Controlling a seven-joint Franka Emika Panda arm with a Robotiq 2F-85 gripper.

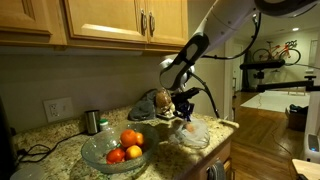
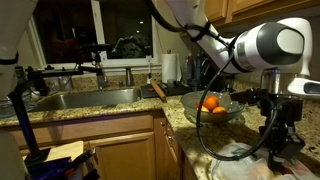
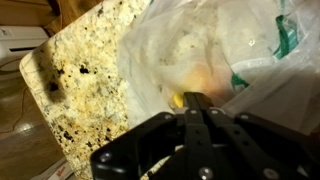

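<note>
A clear plastic bag (image 3: 155,60) with green print lies on the speckled counter. Something orange-yellow (image 3: 200,78) shows blurred through its film. My gripper points down at the bag, its fingertips against or among the plastic. Its fingers stand close together, shut, and nothing solid can be made out between them; whether a fold of film is pinched there is hidden. In the first exterior view the bag (image 1: 193,134) sits under the gripper (image 1: 187,118) at the right part of the counter.
A clear glass bowl (image 1: 95,150) holding several orange and red fruits (image 1: 132,138) stands to the left on the counter (image 1: 172,160). Behind the arm, brown items (image 1: 145,106) sit near the wall. The counter's front edge runs close to the bag. A sink (image 2: 85,98) lies farther along.
</note>
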